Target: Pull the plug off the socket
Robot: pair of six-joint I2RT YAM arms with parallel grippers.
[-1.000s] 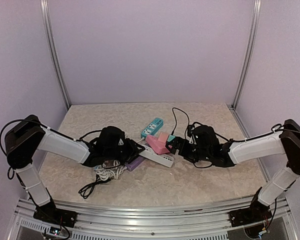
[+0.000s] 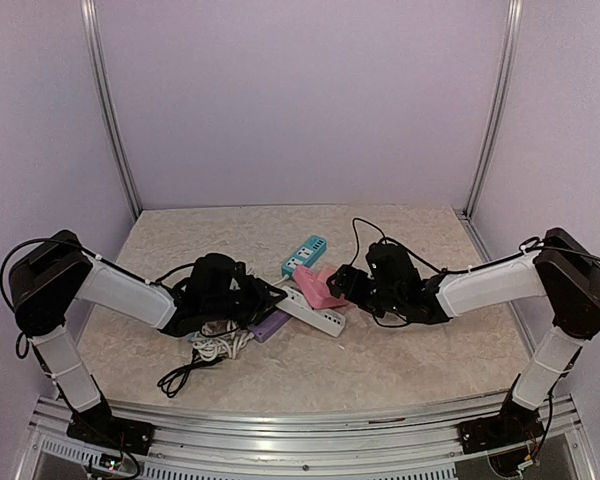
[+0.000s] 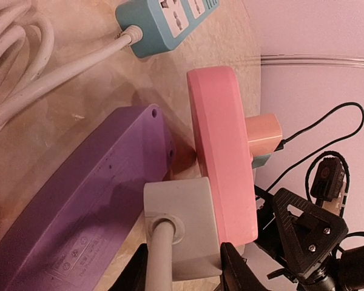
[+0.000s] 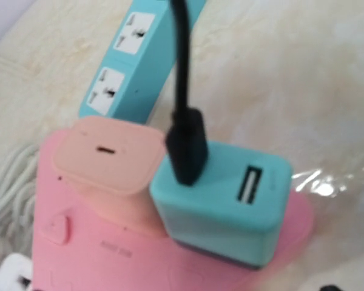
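Note:
The pink socket lies face up, resting on the white power strip. Plugged into it are a peach charger and a teal charger with a black cable in one port. My left gripper is shut on the cord end of the white strip, which shows between its fingers in the left wrist view. Beside the teal charger my right gripper is open, hiding the charger from above. Only dark tips of its fingers show along the bottom edge of the right wrist view.
A purple strip lies alongside the white one. Behind them is a blue strip. Coiled white cords and a black cord lie at the left. Bare table extends in front and to the right.
My right gripper has moved left and slightly back, now covering the teal charger in the top view. The black cable's loop has shifted right. My left arm stays almost still.

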